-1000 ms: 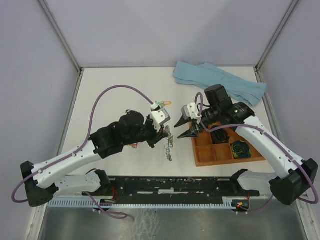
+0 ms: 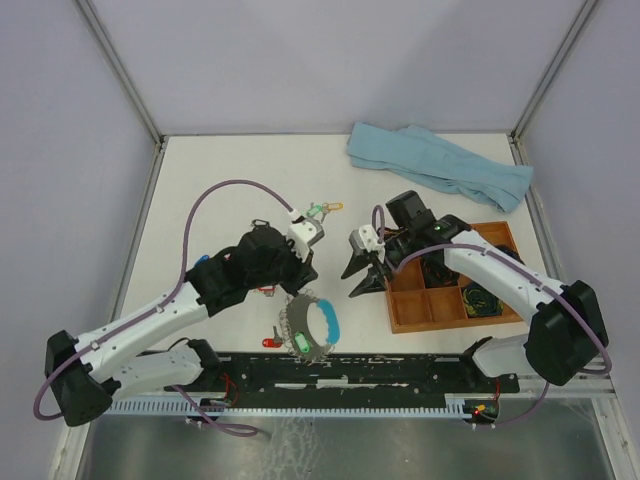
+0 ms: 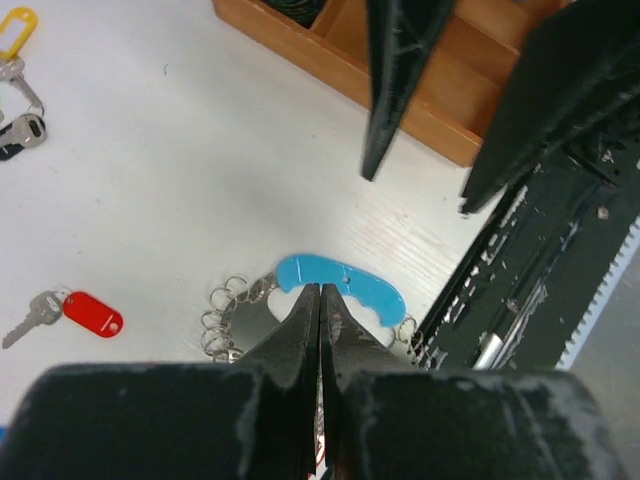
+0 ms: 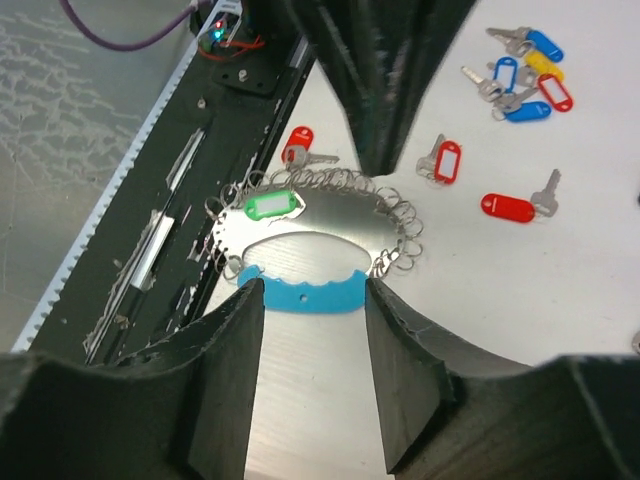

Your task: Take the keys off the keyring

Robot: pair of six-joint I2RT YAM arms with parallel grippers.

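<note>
My left gripper is shut above the table; whether anything is between its fingers cannot be seen. My right gripper stands part open over the keyring [image 4: 325,205], a steel plate edged with rings and a blue section [image 3: 340,273], lying on the table with a green tag [image 4: 270,204] on it. Loose keys with red tags [image 4: 508,208] [image 3: 93,314] lie beside it, and more keys with blue, yellow and red tags [image 4: 540,47] lie farther off.
A wooden compartment tray [image 2: 410,315] with dark coils stands at the right. A blue cloth [image 2: 440,158] lies at the back. The table's left and middle back are mostly clear; a black rail runs along the front edge.
The keyring, hanging below my left gripper a second ago, now lies on the table. My left gripper has moved left, and my right gripper has moved slightly left and toward the front.
</note>
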